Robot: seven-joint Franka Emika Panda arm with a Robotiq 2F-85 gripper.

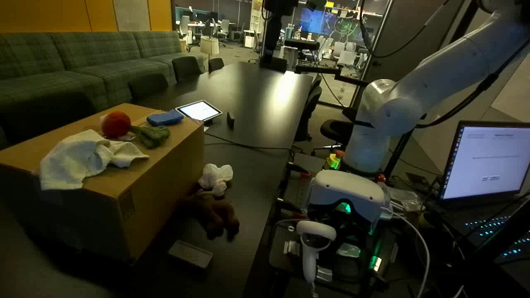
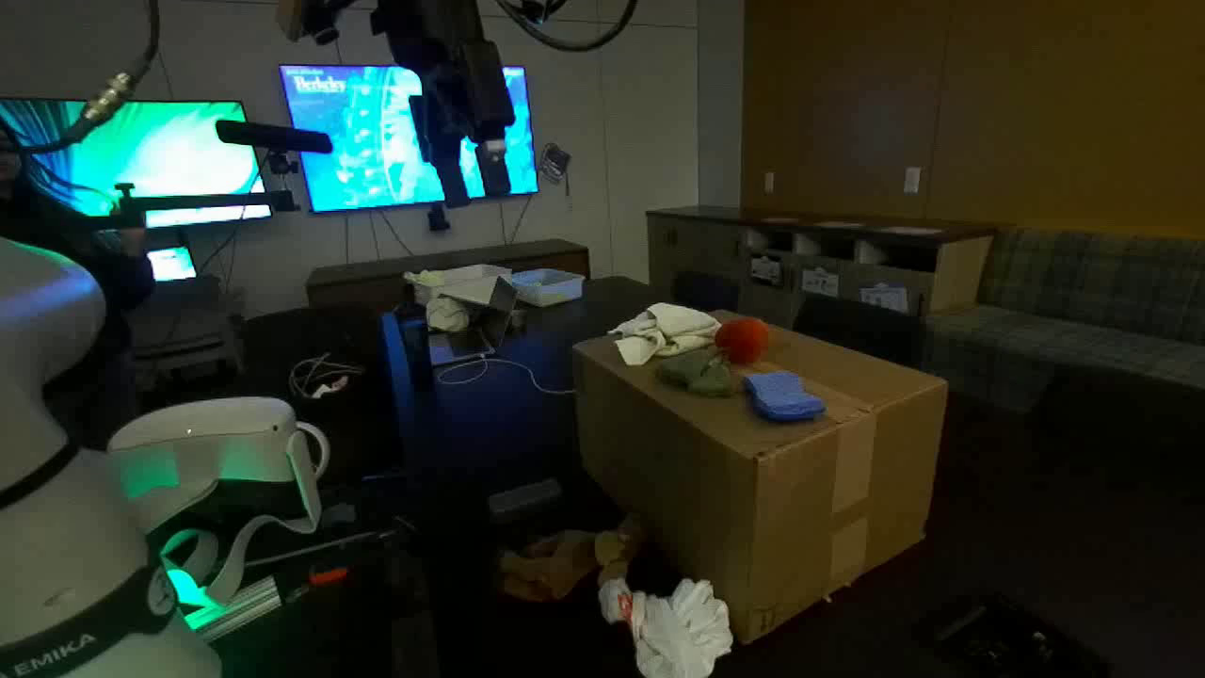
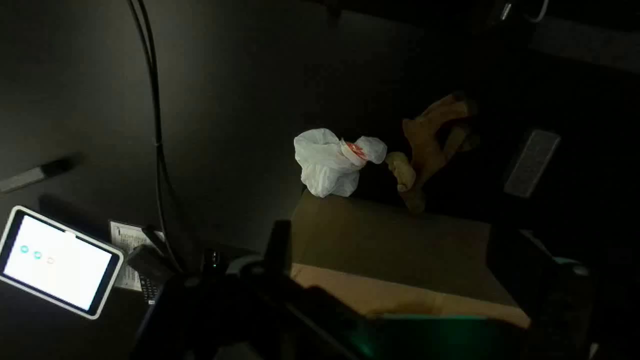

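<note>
My gripper (image 2: 470,186) hangs high above the table in exterior view 2, its fingers open and nothing between them. Below stands a large cardboard box (image 2: 678,497). On its top lie a pale towel (image 1: 74,156), a red round object (image 1: 116,124), a dark green soft item (image 1: 151,135) and a folded blue cloth (image 1: 165,117). Down on the table beside the box are a knotted white plastic bag (image 3: 327,162) and a brown plush-like toy (image 3: 429,141). In the wrist view the dark fingers reach over the box's side; its top is mostly hidden by the gripper.
A grey oblong block (image 3: 532,163) lies on the table near the brown toy. A lit tablet (image 3: 57,261) and a black cable (image 3: 157,120) occupy another part of the table. Farther off are bins (image 2: 548,286). A white headset (image 1: 348,193) sits near the arm's base.
</note>
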